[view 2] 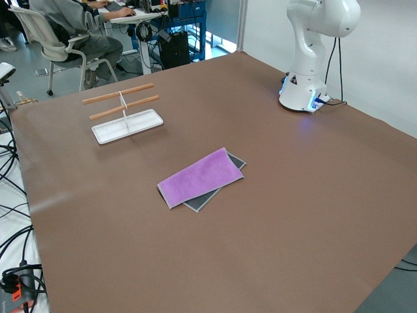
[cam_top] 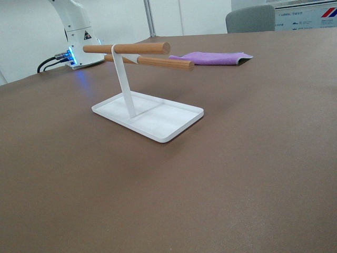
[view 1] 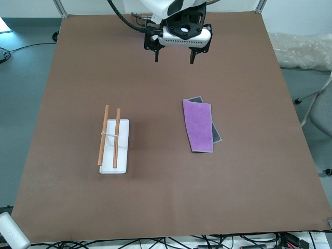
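Observation:
A cloth, purple on one side and grey on the other, lies folded at the middle right of the brown table in the left view; in the top view the cloth (cam_top: 210, 58) is seen edge-on. Left of it stands a white rack with a flat base (view 1: 122, 155) and two wooden bars (view 2: 124, 109). My gripper (view 1: 174, 57) hangs over the table's far edge, well away from both, its two black fingers spread open with nothing visible between them.
The brown table (view 1: 155, 202) is otherwise clear. Cables run along its near edge, and a grey chair (view 1: 321, 109) stands beside its right side in the left view.

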